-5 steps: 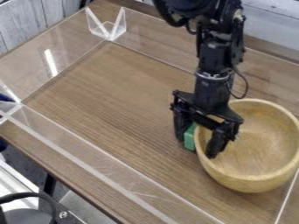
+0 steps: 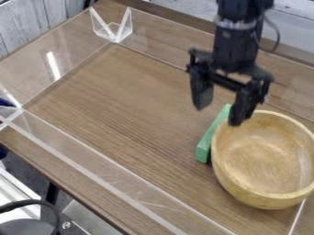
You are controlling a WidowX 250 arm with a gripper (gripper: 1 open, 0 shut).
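The gripper [image 2: 230, 108] hangs from the dark robot arm at the upper right of the wooden surface, its dark fingers open, above and behind a tan round bowl [image 2: 258, 170]. A green object [image 2: 207, 139] lies upright along the bowl's left side, partly behind its rim. The space between the fingers appears empty.
A small clear plastic V-shaped piece [image 2: 112, 26] is at the back left. The left and middle of the wooden surface [image 2: 105, 115] are clear. A black cable and hardware sit at the lower left corner.
The arm and gripper have risen and moved back, away from the green object and bowl, uncovering more of the green object, which stays beside the bowl.
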